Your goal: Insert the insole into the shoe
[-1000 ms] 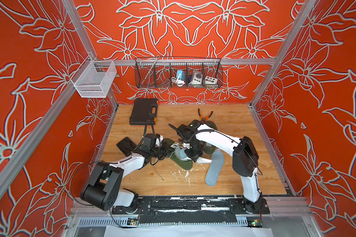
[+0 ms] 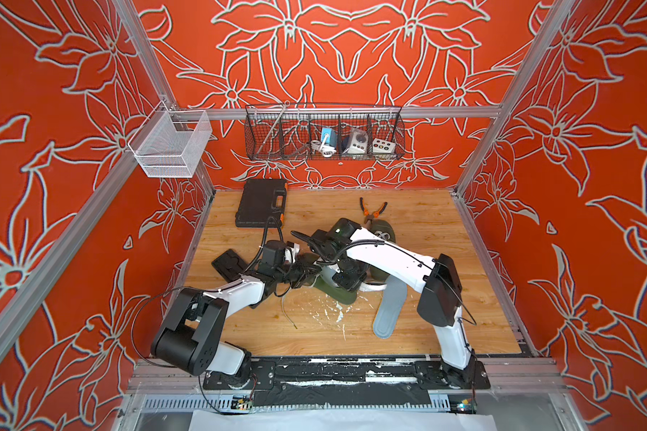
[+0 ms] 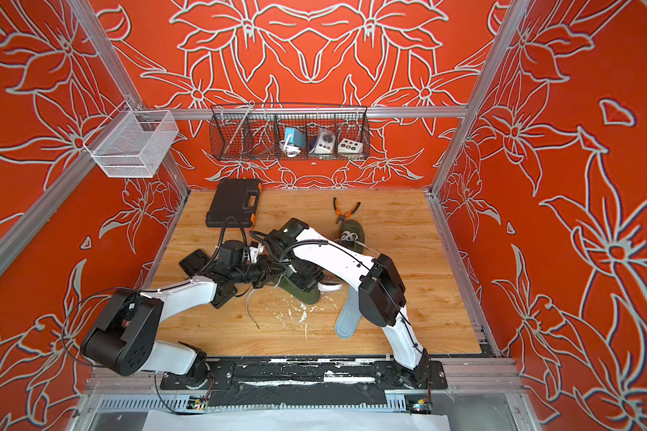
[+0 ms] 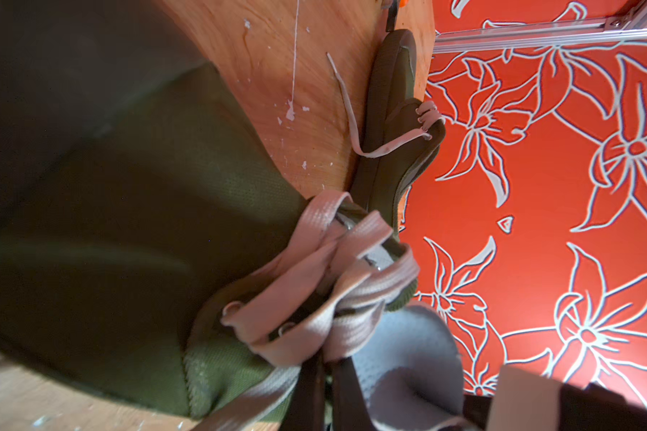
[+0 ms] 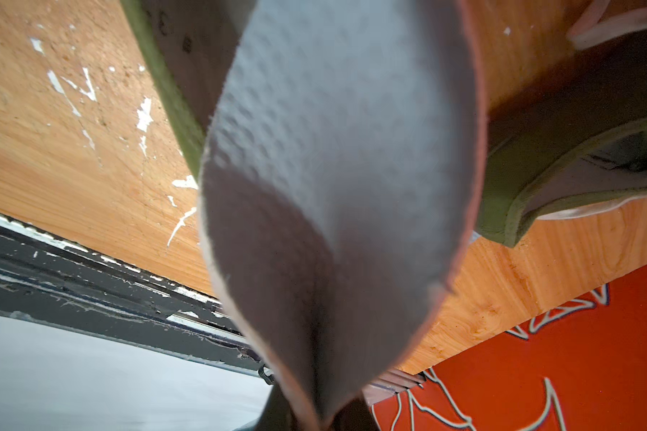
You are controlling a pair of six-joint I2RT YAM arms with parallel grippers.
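A green shoe lies mid-table under both grippers. My left gripper is shut at its pink laces; whether lace is between the fingers is unclear. My right gripper is shut on a grey insole, pinched and folded at that end, held over the shoe. In the left wrist view the insole's bent part shows beside the laces. A second green shoe stands behind, and a second grey insole lies on the table to the right.
A black case, orange-handled pliers and a small dark object lie around the shoes. Wire baskets hang at the back. The table is clear at the right.
My right gripper has shifted slightly to the left, toward the left gripper, with the insole. The left arm has moved slightly right.
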